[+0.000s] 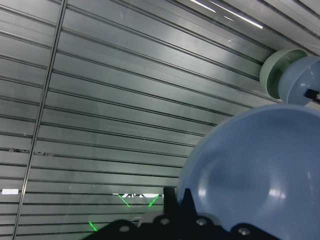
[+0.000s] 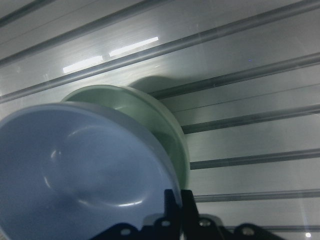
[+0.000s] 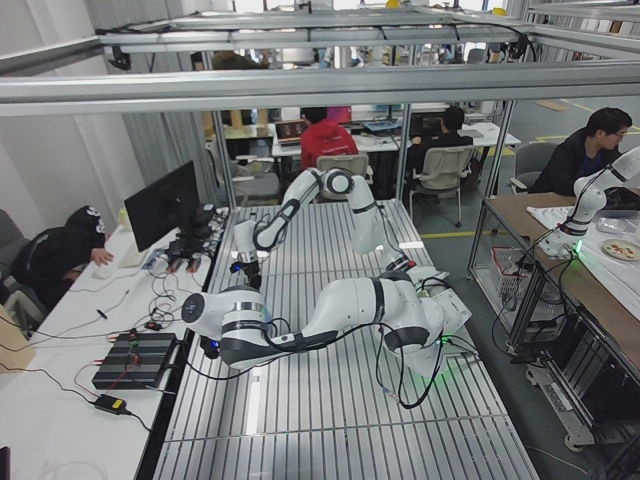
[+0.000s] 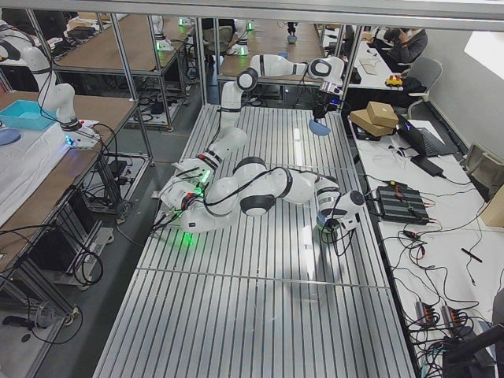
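Note:
My left gripper is shut on the rim of a blue bowl (image 1: 250, 170); in the camera right view that bowl (image 4: 319, 128) hangs at the far end of the table. My right gripper is shut on another blue bowl's rim (image 2: 85, 170), over a green bowl (image 2: 132, 105) that it partly covers. The left wrist view shows this green bowl (image 1: 272, 70) behind the right's blue bowl (image 1: 295, 80). Whether the two touch I cannot tell.
The slatted metal table (image 4: 236, 323) is otherwise clear. A white desk (image 3: 70, 430) with monitor, cables and black boxes runs along one side; aluminium frame posts and beams surround the table.

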